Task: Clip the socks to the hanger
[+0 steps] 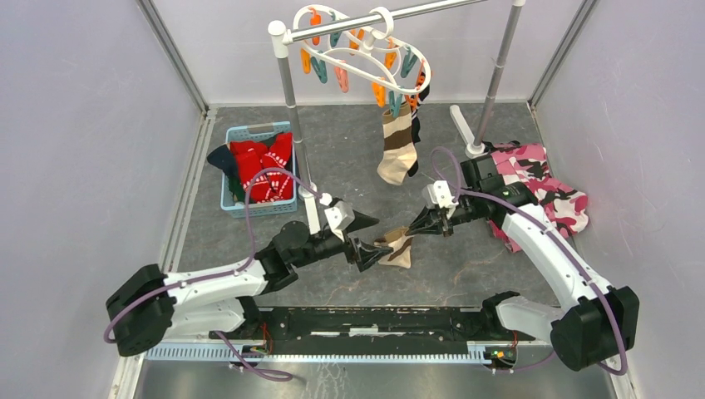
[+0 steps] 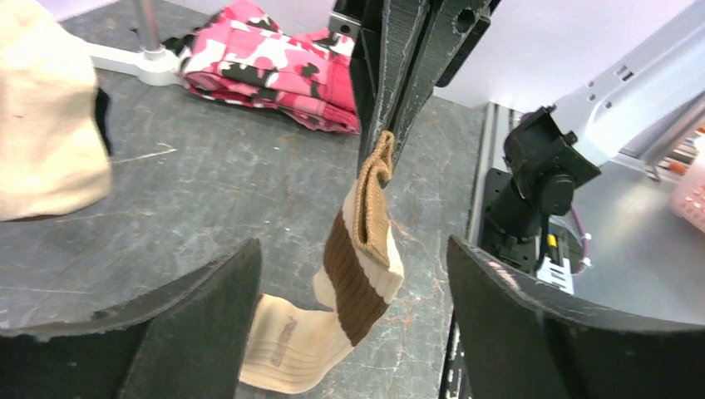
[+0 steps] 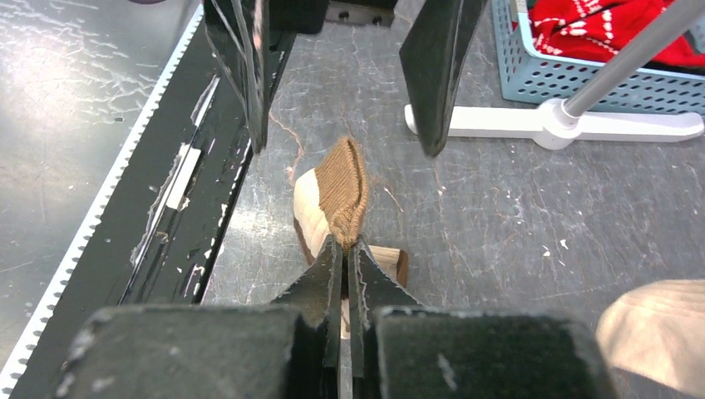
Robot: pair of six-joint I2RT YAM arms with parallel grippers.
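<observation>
A brown and cream striped sock (image 1: 397, 249) hangs by its cuff from my right gripper (image 1: 411, 233), which is shut on it. In the right wrist view the cuff of the sock (image 3: 345, 187) is pinched at the fingertips (image 3: 331, 258). To the left of it, my left gripper (image 1: 373, 241) stands open and empty, its fingers (image 2: 191, 324) spread wide with the sock (image 2: 363, 258) seen between and beyond them. The white hanger (image 1: 416, 86) carries several clips and a matching striped sock (image 1: 397, 150), with a dark sock (image 1: 421, 96) behind it.
A blue basket (image 1: 259, 210) of red and dark socks stands at left, near the rack's post (image 1: 293, 116). Pink camouflage cloth (image 1: 540, 179) lies at right. The grey floor between is mostly clear.
</observation>
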